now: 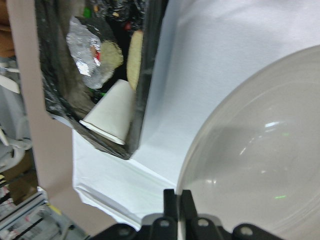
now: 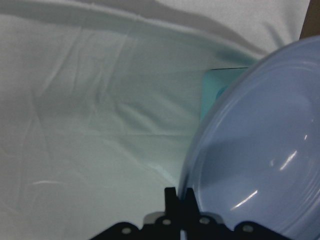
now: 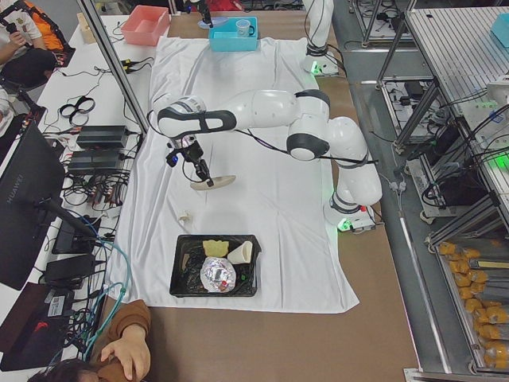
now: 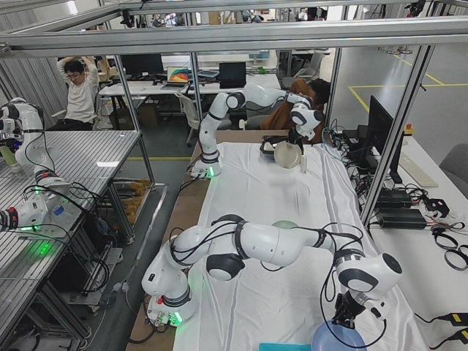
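My left gripper is shut on the rim of a cream plate (image 3: 219, 181), which hangs tilted over the white cloth, beyond the black bin (image 3: 183, 270) in the camera left view. The bin holds crumpled foil (image 1: 82, 50), a white cup (image 1: 107, 112) and yellowish pieces. My right gripper is shut on the rim of a blue plate (image 4: 336, 336), held at the cloth's other end above a turquoise container (image 2: 215, 85). A green plate (image 4: 285, 224) is partly hidden behind an arm.
The turquoise container (image 3: 227, 41) with a cup stands at the cloth's far end. Metal posts, cables and electronics line the side table. A person's hand (image 3: 127, 350) is near the bin end. The middle cloth is largely clear.
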